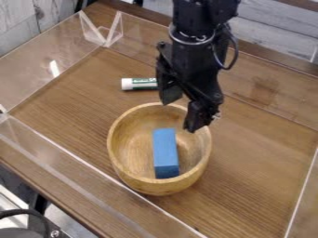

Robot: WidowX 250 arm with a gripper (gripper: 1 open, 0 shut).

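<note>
My black gripper (185,99) hangs over the back of a round wooden bowl (130,146), its fingers apart with nothing seen between them. A blue block (165,153) lies inside the bowl toward the middle. A small green and white tube (139,84) lies on the table behind the bowl, left of the gripper.
The wooden table (254,160) is clear to the right and at the left. Clear panels border it at the left, front and right. A cable shows at the bottom left, outside the table.
</note>
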